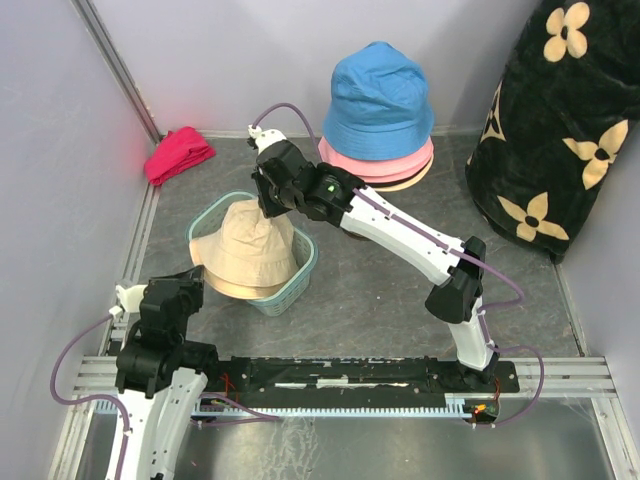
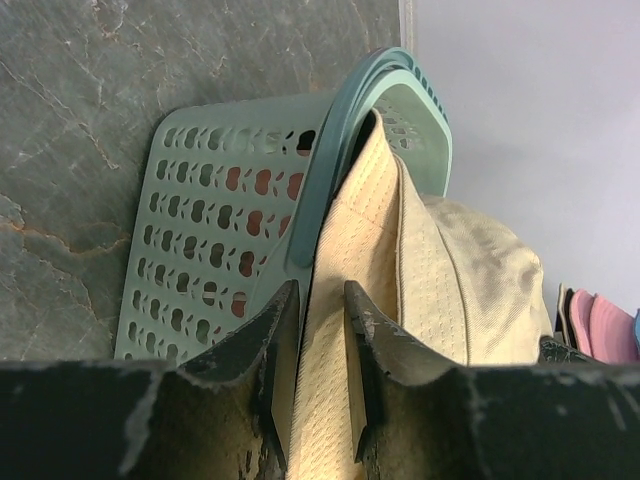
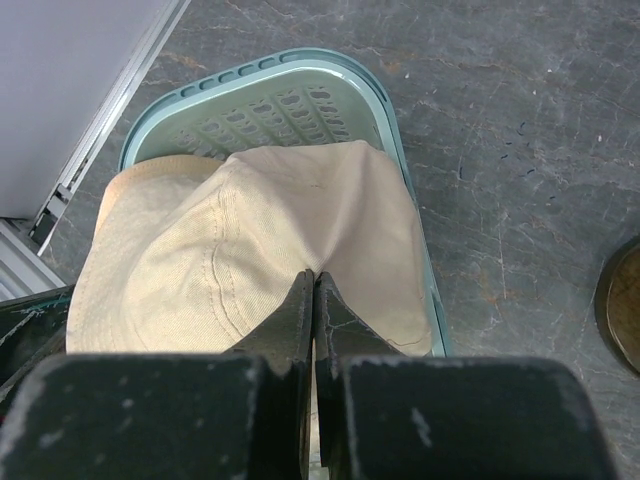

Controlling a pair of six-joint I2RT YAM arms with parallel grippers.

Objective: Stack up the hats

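A beige bucket hat (image 1: 250, 245) lies tilted in the green basket (image 1: 308, 262), its brim leaning over the near-left rim. At the crown, my right gripper is shut on a pinch of its cloth. My left gripper stands open at the basket's near-left side; in the left wrist view the hat's brim (image 2: 325, 375) runs between its fingers, with a gap still visible beside it. At the back stands the hat stack, a blue bucket hat (image 1: 378, 105) on top of pink hats (image 1: 385, 165) with a cream brim below.
A folded red cloth (image 1: 180, 155) lies at the back left. On the right leans a black flowered cushion (image 1: 545, 140). The grey floor (image 1: 400, 300) between basket and cushion is mostly bare, with the right arm crossing above it.
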